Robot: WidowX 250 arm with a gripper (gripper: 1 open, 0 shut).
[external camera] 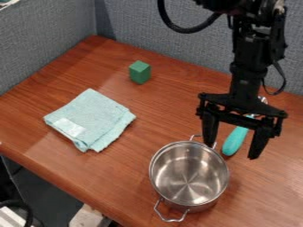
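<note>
The black gripper (231, 149) hangs low at the right, its two fingers spread apart above a turquoise-handled utensil (233, 142) that runs between them, its metal end mostly hidden behind the gripper. Whether the fingers are level with the handle is hard to tell. Just in front and to the left stands a steel pot (190, 177) with wire handles, empty.
A folded pale-blue cloth (89, 118) lies at the left, and a green block (140, 72) sits at the back. The wooden table (71, 71) is clear at the back left and right front. A grey padded wall (142, 27) bounds the back.
</note>
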